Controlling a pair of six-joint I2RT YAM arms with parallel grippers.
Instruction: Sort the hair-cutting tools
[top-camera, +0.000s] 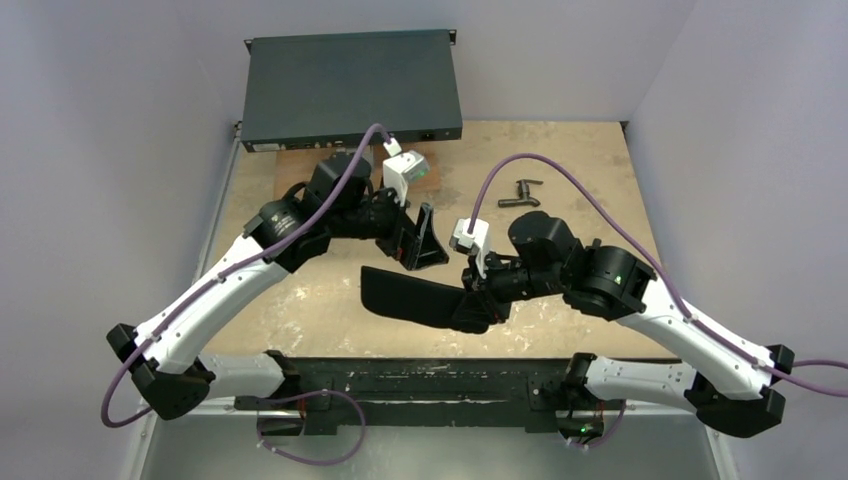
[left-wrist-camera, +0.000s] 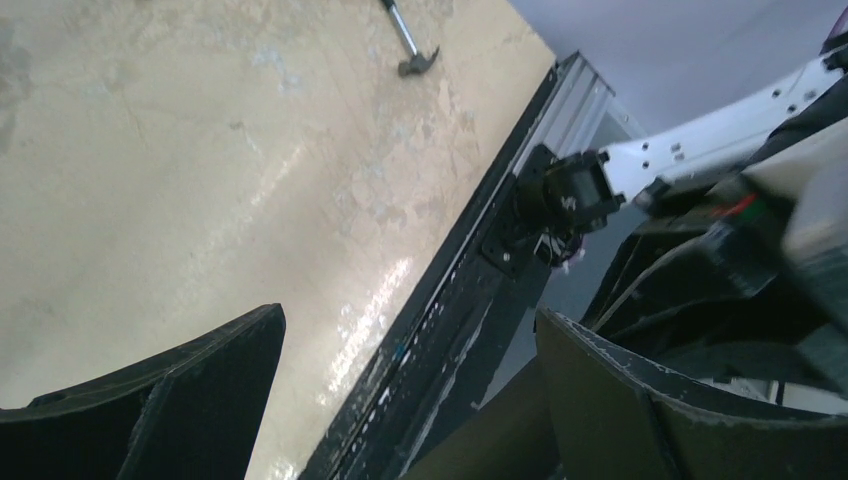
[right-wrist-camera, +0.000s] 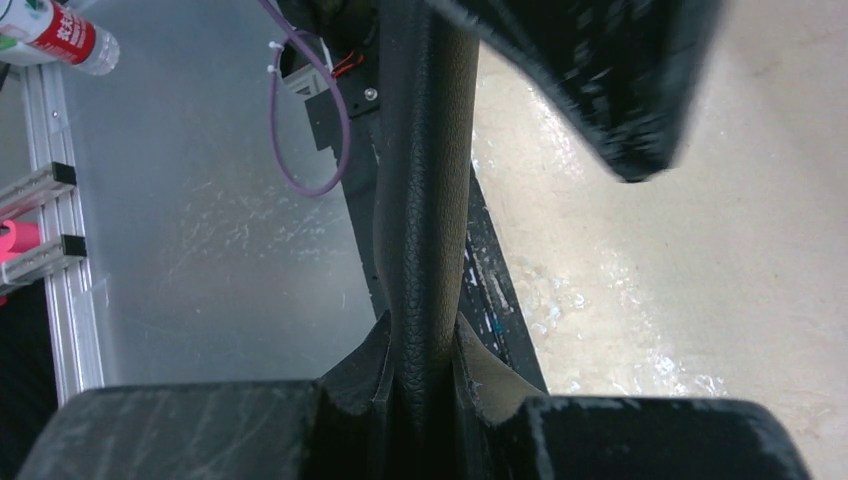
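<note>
A black leather case (top-camera: 410, 294) hangs over the tabletop, my right gripper (top-camera: 480, 305) shut on its right part; in the right wrist view it rises upright from between the fingertips. My left gripper (top-camera: 420, 245) is open above and beside the case; in the left wrist view nothing lies between its two fingers. Small dark metal tools (top-camera: 520, 200) lie at the back right of the table, one hammer-like (left-wrist-camera: 410, 50) in the left wrist view. What the case contains is hidden.
A dark rack unit (top-camera: 350, 85) stands at the back over a wooden board (top-camera: 300, 170). The bare tabletop (top-camera: 270, 310) is clear at front left. White walls enclose the sides. A bottle (right-wrist-camera: 70, 40) appears outside the table in the right wrist view.
</note>
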